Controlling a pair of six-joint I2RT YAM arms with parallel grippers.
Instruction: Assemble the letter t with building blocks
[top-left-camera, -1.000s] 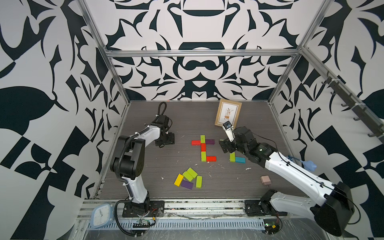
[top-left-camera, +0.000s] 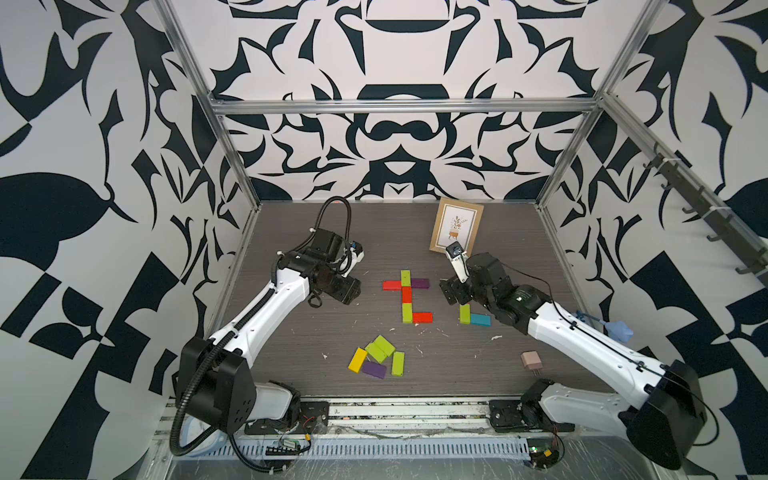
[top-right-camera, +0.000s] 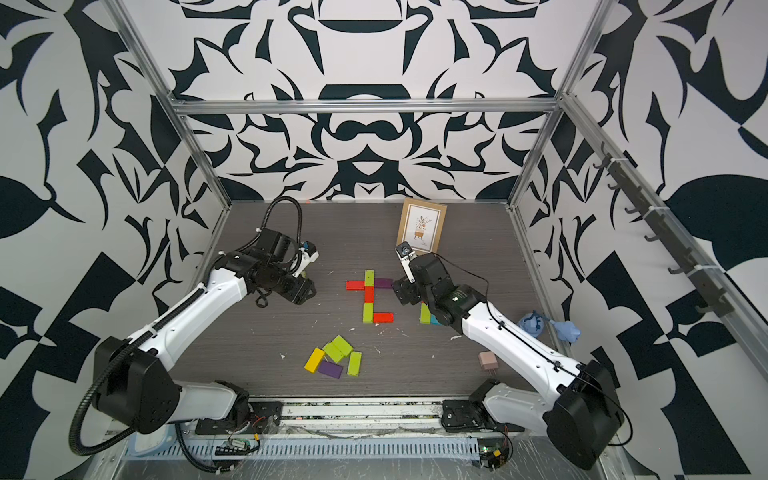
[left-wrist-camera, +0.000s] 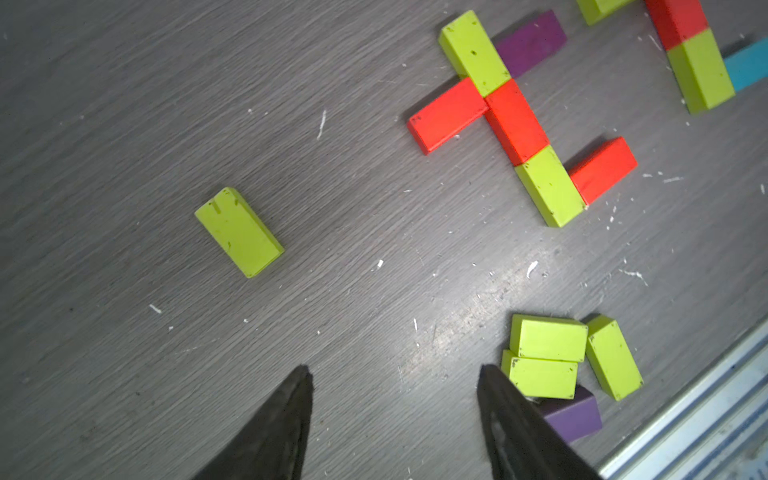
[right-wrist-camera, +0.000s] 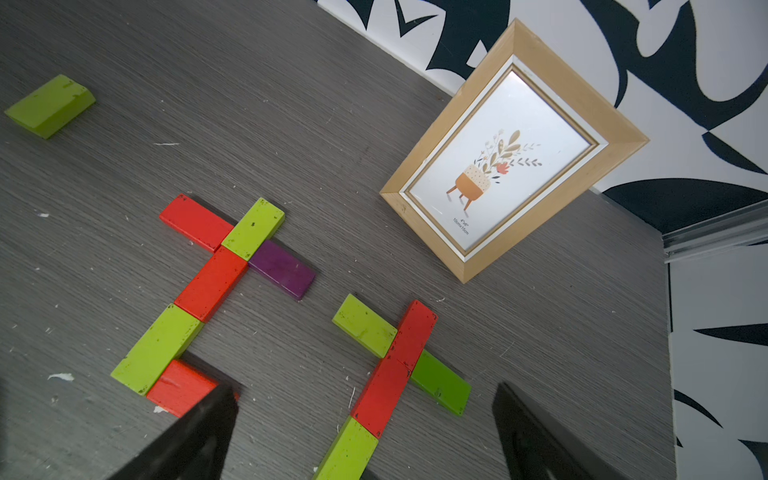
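Observation:
One t shape lies flat mid-table: a stem of a green top block (top-left-camera: 405, 277), a red block (top-left-camera: 406, 294) and a lower green block (top-left-camera: 407, 312). A red crossbar block (top-left-camera: 391, 285) and a purple block (top-left-camera: 420, 283) flank it, with a red foot block (top-left-camera: 422, 317). A second t has a red stem block (right-wrist-camera: 380, 397) and a blue foot block (left-wrist-camera: 748, 64); my right gripper (top-left-camera: 448, 292) covers much of it from above. That gripper is open and empty. Left of the first t, my left gripper hangs open, nothing between its fingers.
A lone green block (left-wrist-camera: 240, 232) lies on the left. Near the front edge sit several loose blocks, among them a yellow block (top-left-camera: 357, 360) and a purple block (top-left-camera: 373, 369). A picture frame (top-left-camera: 456, 225) stands at the back. Table between loose blocks and left t is clear.
The left arm has risen and swung outward, its gripper shifting slightly right and toward the front. The right arm has stayed still.

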